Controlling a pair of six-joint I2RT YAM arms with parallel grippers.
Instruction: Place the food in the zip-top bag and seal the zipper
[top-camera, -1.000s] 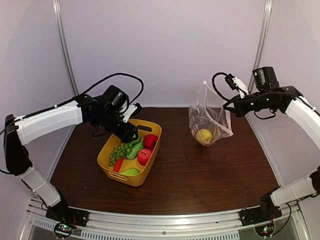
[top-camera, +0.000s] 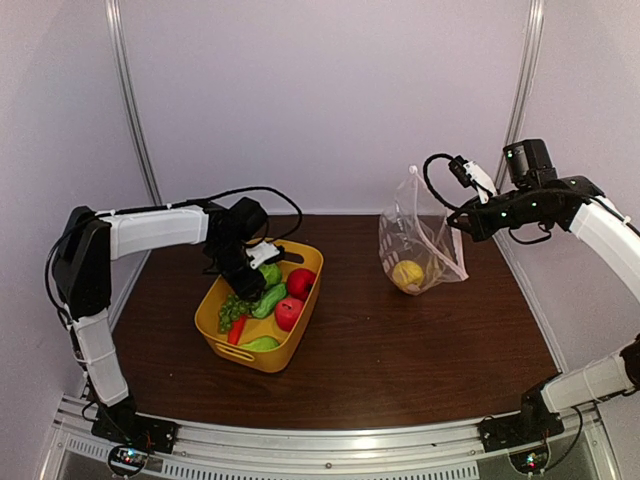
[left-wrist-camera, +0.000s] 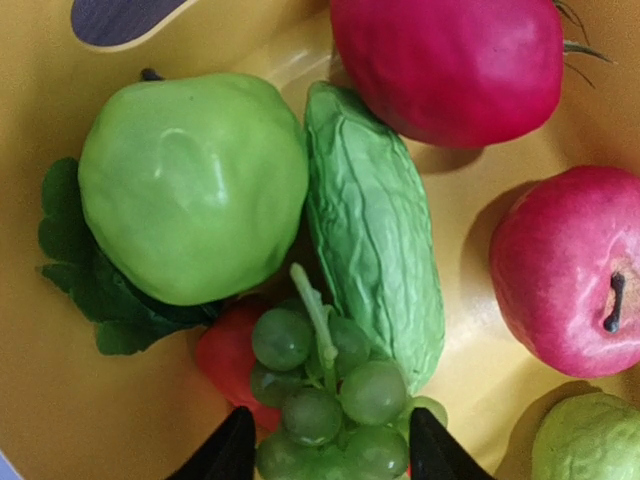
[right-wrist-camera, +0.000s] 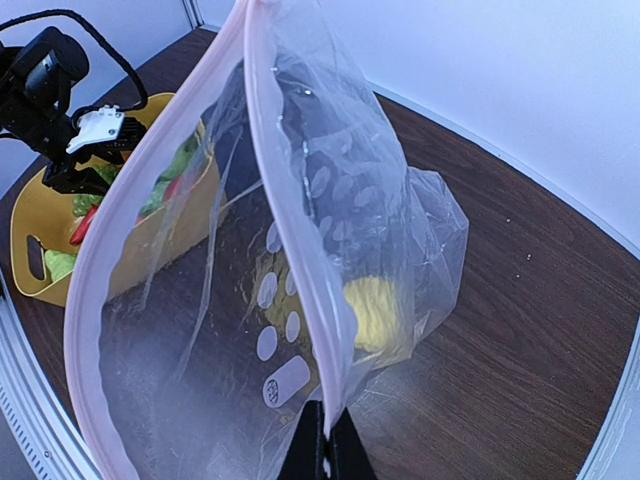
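Observation:
In the left wrist view, green grapes (left-wrist-camera: 312, 415) lie between the fingertips of my left gripper, which stands open inside the yellow basket (top-camera: 309, 285). Around them are a green apple or pepper (left-wrist-camera: 195, 190), a ridged green cucumber (left-wrist-camera: 372, 230), a red tomato (left-wrist-camera: 450, 60), a red apple (left-wrist-camera: 565, 270) and a light green piece (left-wrist-camera: 590, 440). Something red (left-wrist-camera: 235, 350) shows under the grapes. My right gripper is shut on the rim of the clear zip bag (right-wrist-camera: 390, 190), holding it up with its mouth open. A yellow food item (right-wrist-camera: 375, 312) rests inside the bag.
The dark table (top-camera: 390, 350) is bare between basket and bag and along the front. The basket's walls rise around the left gripper, and food is packed closely to the right of it, with bare basket floor to its left. White walls enclose the back and sides.
My left gripper has come lower into the basket, toward the grapes. The right arm and the bag have shifted only slightly.

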